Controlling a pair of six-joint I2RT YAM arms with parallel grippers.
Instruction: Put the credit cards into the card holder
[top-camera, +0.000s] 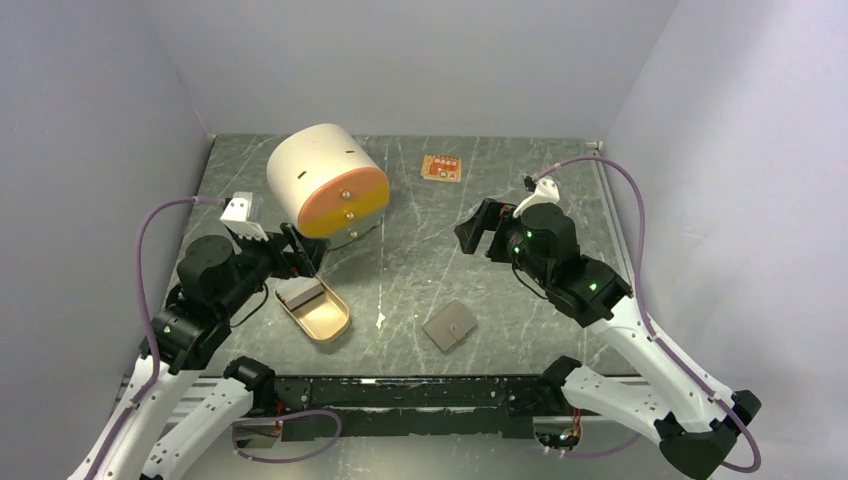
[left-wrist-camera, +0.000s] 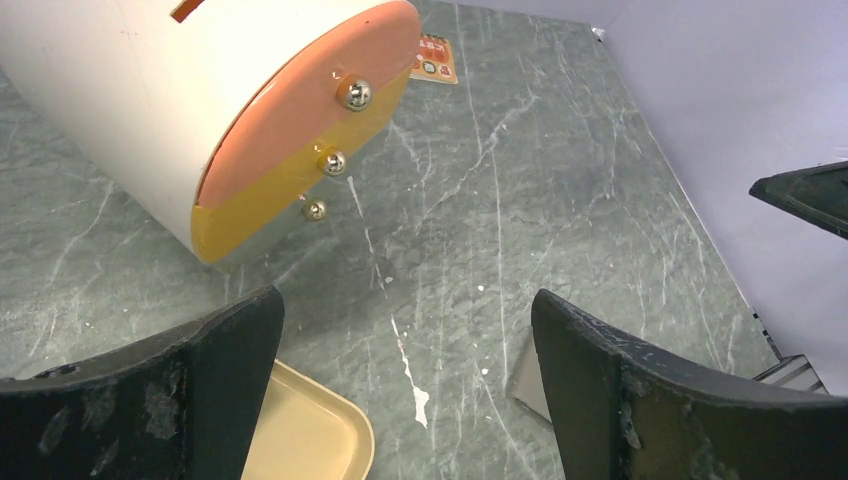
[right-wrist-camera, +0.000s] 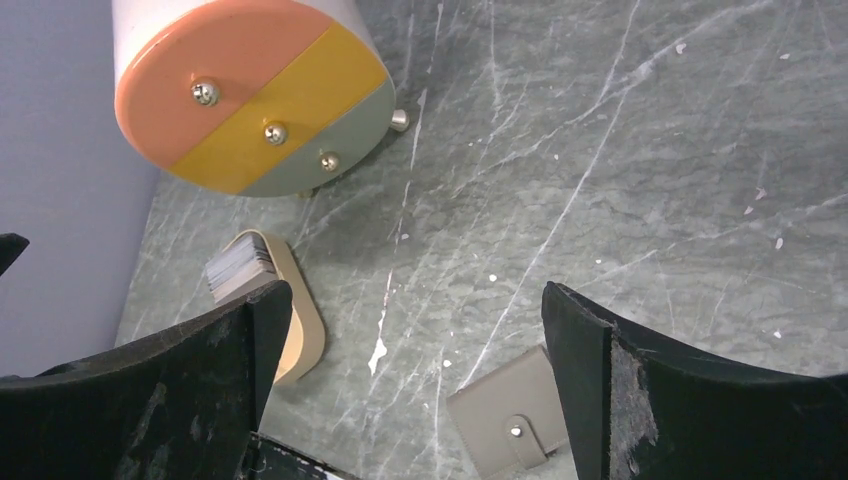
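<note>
A grey card holder (top-camera: 440, 330) with a snap strap lies flat at the front middle; the right wrist view shows it (right-wrist-camera: 490, 410) below my right gripper. A tan tray (top-camera: 330, 320) sits at the front left, partly under my left arm, with a stack of grey cards (right-wrist-camera: 232, 265) at one end. My left gripper (top-camera: 305, 255) hangs above the tray's back side, open and empty. My right gripper (top-camera: 475, 230) is raised over the table right of centre, also open with nothing between its fingers.
A large white drum-shaped box (top-camera: 310, 165) with a striped end and knobs stands at the back left. A small orange card (top-camera: 441, 167) lies at the back middle. The centre and right of the grey marble table (top-camera: 400, 270) are clear; walls close three sides.
</note>
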